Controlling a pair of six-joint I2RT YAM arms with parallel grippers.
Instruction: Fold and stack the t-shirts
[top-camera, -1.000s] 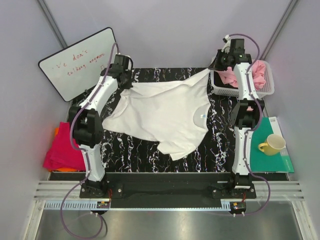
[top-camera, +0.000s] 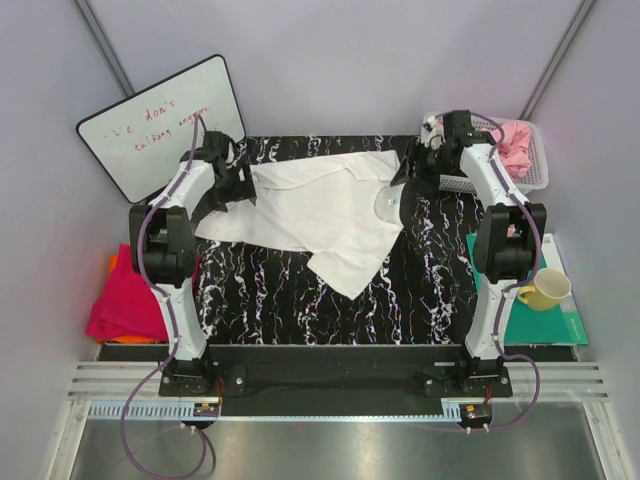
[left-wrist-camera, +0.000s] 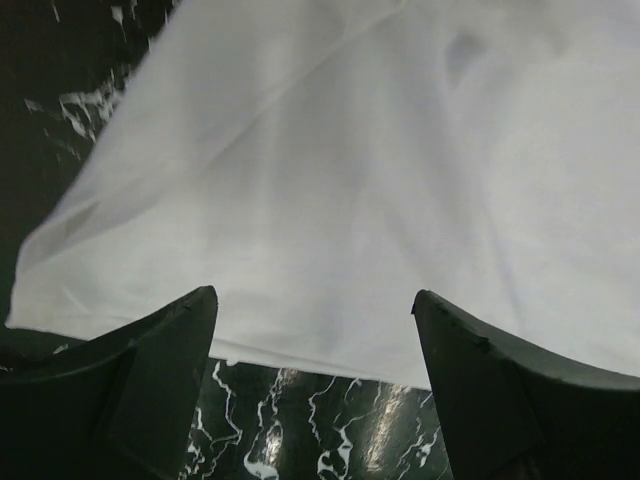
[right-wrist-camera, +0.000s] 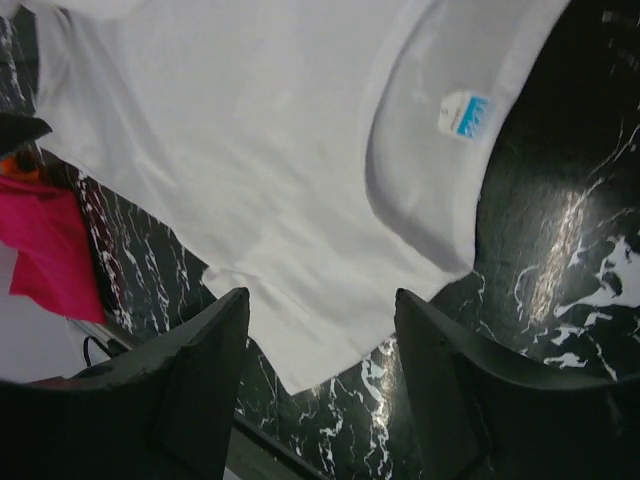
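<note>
A white T-shirt (top-camera: 310, 215) lies spread on the black marble table, its neckline at the right and one sleeve reaching toward the front. My left gripper (top-camera: 238, 182) hangs over its left part; in the left wrist view its open fingers (left-wrist-camera: 130, 390) stand above the cloth with nothing between them. My right gripper (top-camera: 414, 162) is above the shirt's back right corner, its fingers (right-wrist-camera: 150, 420) open and empty.
A white basket (top-camera: 538, 160) with pink cloth stands at the back right. Red folded cloth (top-camera: 125, 305) lies at the front left, a yellow mug (top-camera: 545, 290) on a green board (top-camera: 565, 330) at the right. A whiteboard (top-camera: 150, 120) leans at the back left.
Both grippers have let go of the shirt's back corners and opened. They moved toward the front left, and the shirt now lies flatter, shifted left and slightly back.
</note>
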